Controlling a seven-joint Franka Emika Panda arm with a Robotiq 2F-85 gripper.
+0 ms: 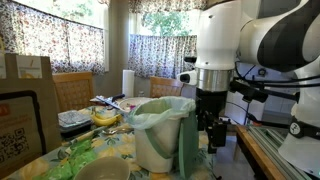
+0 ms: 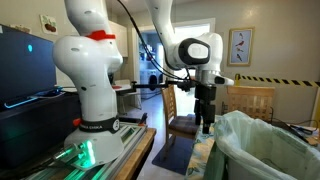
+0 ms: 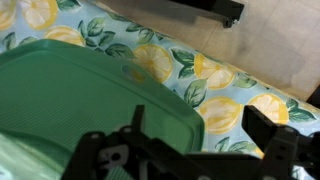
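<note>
A white bin [image 1: 150, 152] with a pale bag liner over its rim stands on the table. Against its side leans a flat green panel [image 1: 190, 145], perhaps a lid. In the wrist view this green panel [image 3: 90, 95] fills much of the left and lower middle, its rounded edge lying between my spread fingers. My gripper is open, holding nothing. From exterior view 1, the gripper [image 1: 214, 132] hangs just right of the panel, near the table edge. Whether a finger touches the panel, I cannot tell.
The tablecloth [image 3: 215, 78] carries a lemon print. A beige bowl [image 1: 103, 169], green packets [image 1: 78, 158] and a cardboard box [image 1: 22, 125] occupy the table's left. A chair [image 2: 250, 101] stands behind. Beyond the table edge is open floor [image 3: 275, 45].
</note>
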